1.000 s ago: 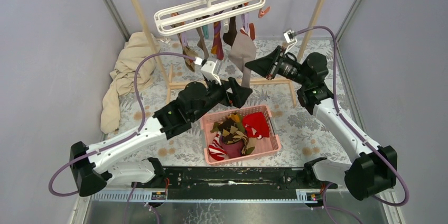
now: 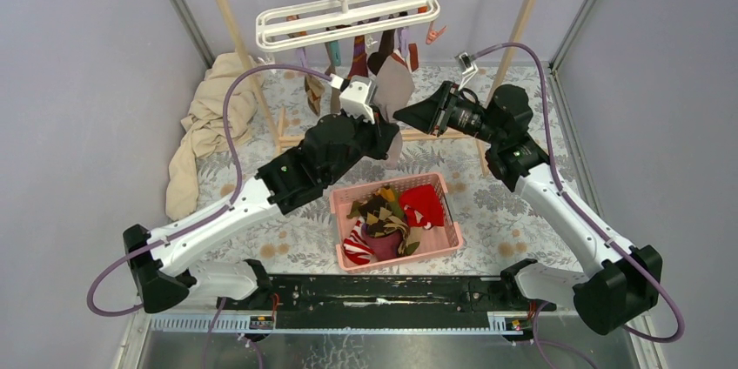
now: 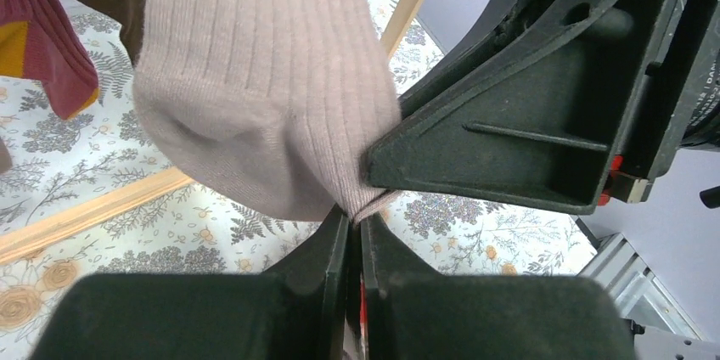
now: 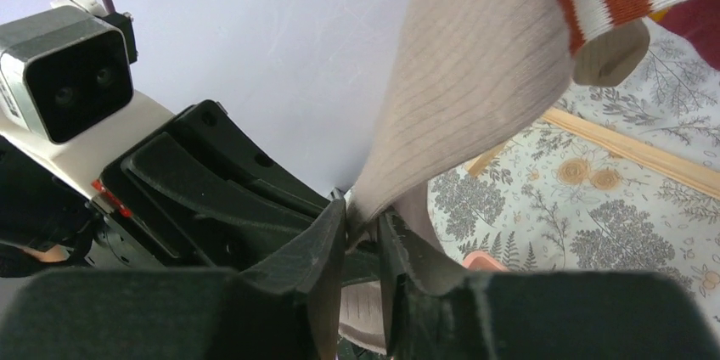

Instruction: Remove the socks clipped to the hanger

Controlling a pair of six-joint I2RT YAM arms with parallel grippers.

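A beige ribbed sock hangs from the white hanger among several other clipped socks. My left gripper is shut on the beige sock below the hanger. My right gripper is at the same sock, just beside the left one, its fingertips against the fabric; whether it is open or shut is hard to tell. The pink basket below holds several socks, red, striped and patterned.
A wooden rack frames the hanger. A cream cloth lies at the left. The patterned floor right of the basket is clear.
My left gripper has moved up and closed on the beige sock. My right gripper has shifted left toward it. The sock's lower part is now gathered at the grippers.
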